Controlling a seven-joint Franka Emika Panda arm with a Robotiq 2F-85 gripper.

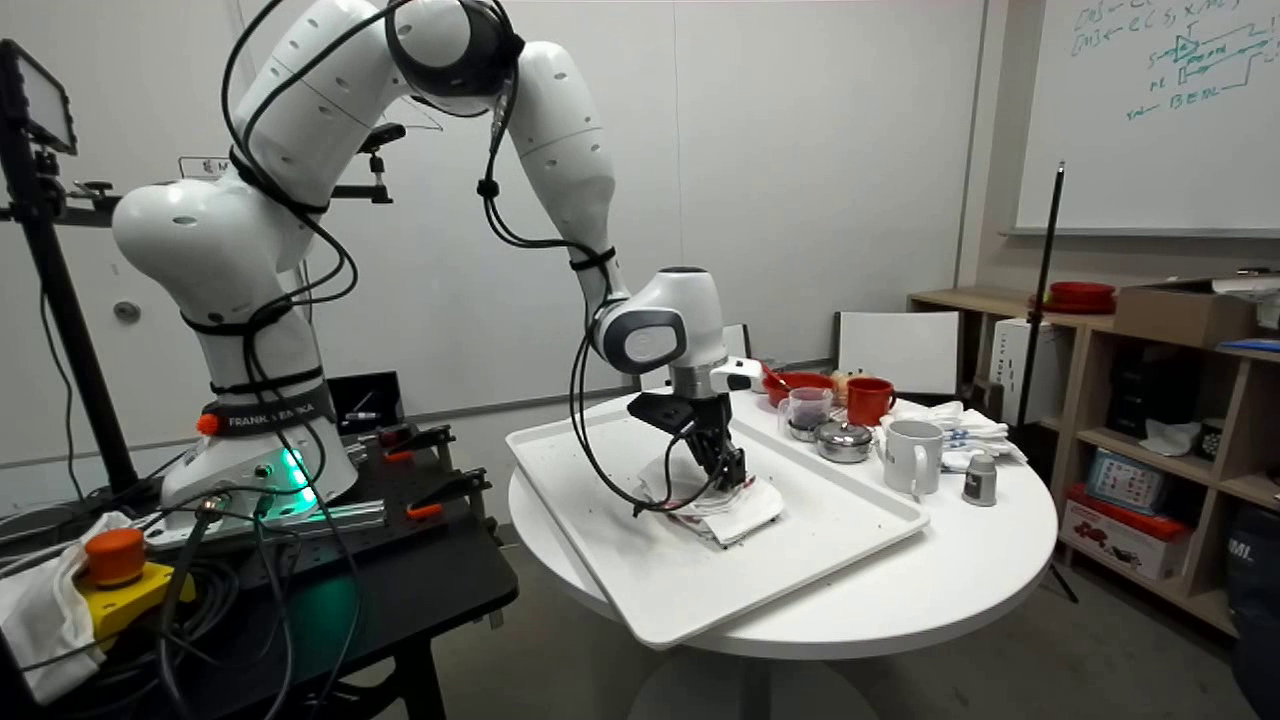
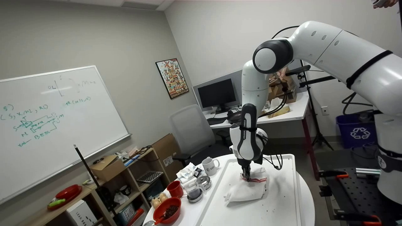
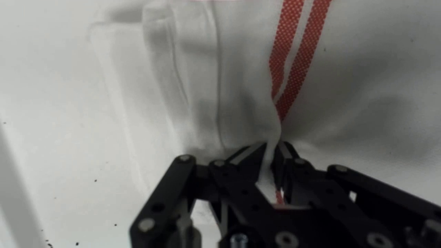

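A white cloth with red stripes lies bunched on the large white tray. My gripper is shut on a fold of it, which runs up between the two fingertips in the wrist view. In exterior view 2 the gripper points down at the striped part of the cloth, whose plain end spreads flat toward the camera. Dark crumbs dot the tray beside the cloth in the wrist view. Whatever lies under the cloth is hidden.
Along the tray's far side stand a grey mug, a small grey shaker, a metal tin, a red mug and a red bowl. Folded cloths lie behind them. The tray's front part is bare.
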